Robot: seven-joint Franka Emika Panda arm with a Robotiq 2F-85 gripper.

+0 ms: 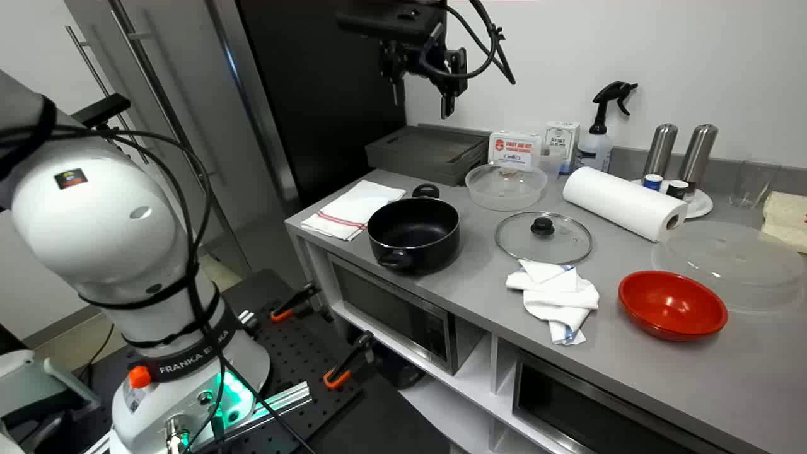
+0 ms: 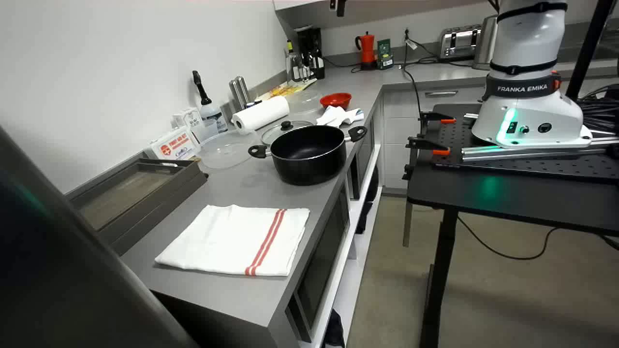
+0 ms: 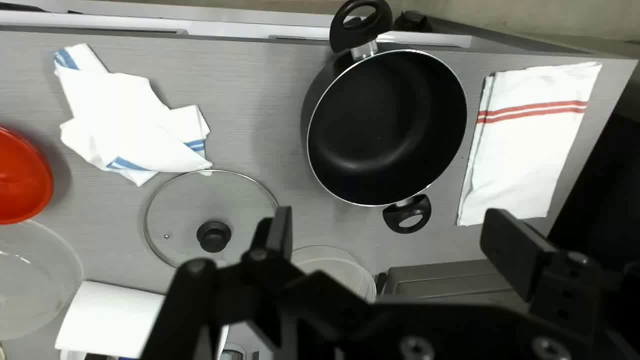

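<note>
High over the counter, my gripper hangs open with its fingers wide apart and nothing between them. Below it in exterior view 1 stands a black two-handled pot, upright and empty. Its glass lid with a black knob lies flat beside it. A folded white towel with red stripes rests at the counter's end. On the pot's other side is a crumpled white cloth with blue stripes. Farther along sits a red bowl, empty. Only a fingertip of my gripper shows at the top of exterior view 2.
Along the wall are a grey tray, a first aid box, a spray bottle, a paper towel roll and two steel mills. Clear round containers stand nearby. Bare counter lies in front of the red bowl.
</note>
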